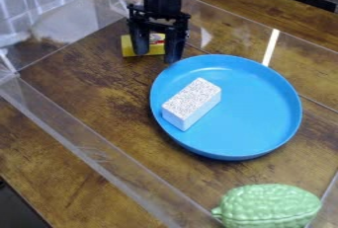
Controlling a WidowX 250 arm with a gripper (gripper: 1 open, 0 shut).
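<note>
My black gripper (157,37) is at the upper middle, open, its fingers lowered on either side over a small yellow box (134,44) with a red marking, partly hidden behind them. A blue plate (251,109) lies to the right, holding a white speckled block (192,104) on its left part.
A green bitter-melon-like object (264,205) lies at the bottom right. A white light reflection (271,46) is at the upper right. Clear low walls surround the wooden surface, whose left area is bare.
</note>
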